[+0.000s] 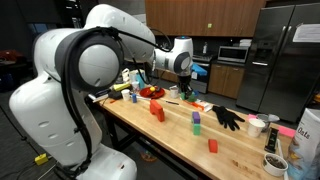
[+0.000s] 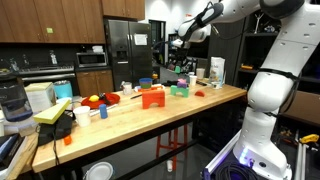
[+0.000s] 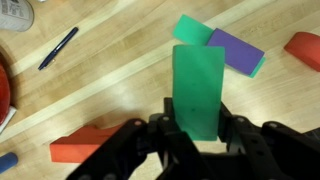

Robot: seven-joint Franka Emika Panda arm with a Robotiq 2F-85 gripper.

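A green block (image 3: 198, 75) stands out between the fingers of my gripper, which is shut on it in the wrist view. It is held above the wooden table. Below and beyond it lie a purple block (image 3: 235, 52) and another green block (image 3: 192, 30), touching or nearly so. In exterior view 1 my gripper (image 1: 187, 88) hangs over the far part of the table, behind the purple block (image 1: 196, 117). An orange-red block (image 3: 82, 144) sits at lower left in the wrist view, and a red block (image 3: 303, 48) at right.
A dark pen (image 3: 58, 48) and part of a red bowl (image 3: 4, 95) show at the left of the wrist view. Black gloves (image 1: 227, 117), a white mug (image 1: 256, 127) and a jar (image 1: 275, 163) stand along the right in exterior view 1. The near front table is mostly clear.
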